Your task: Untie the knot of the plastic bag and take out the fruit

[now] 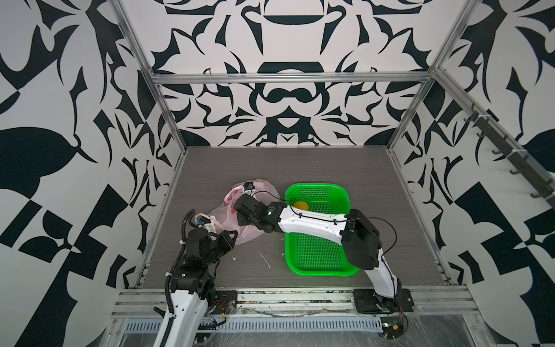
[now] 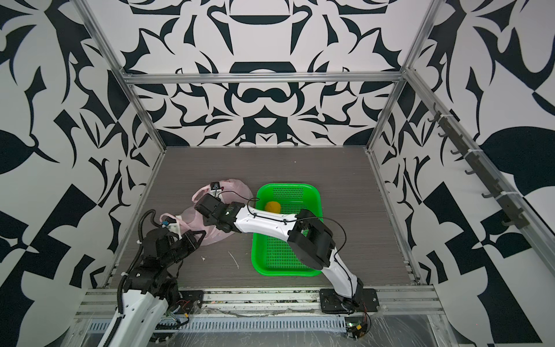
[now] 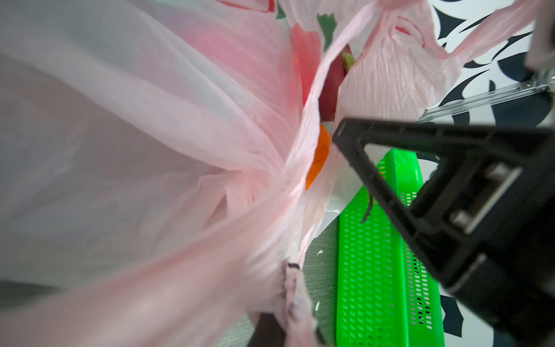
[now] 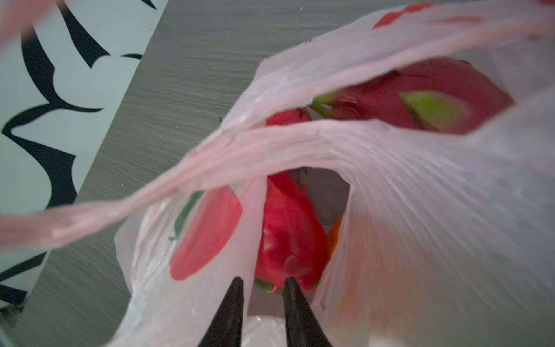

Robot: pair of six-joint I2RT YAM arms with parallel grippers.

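The pink plastic bag (image 1: 251, 231) lies on the left of the table, its mouth spread apart. Red dragon fruit (image 4: 289, 237) shows inside, another dragon fruit (image 4: 399, 95) lies further back, and an orange patch (image 3: 319, 159) peeks through the opening. My left gripper is shut on a bunched strand of the bag at its near left side. Over the bag, my right gripper points into the opening with its fingertips a small gap apart; whether anything is pinched there cannot be told. Bag film hides much of the contents.
The green basket (image 1: 292, 248) stands right of the bag, an orange fruit (image 1: 300, 205) inside it. My right arm (image 1: 315, 225) reaches across the basket. White scraps lie on the table (image 1: 358, 167), whose back and right side are clear.
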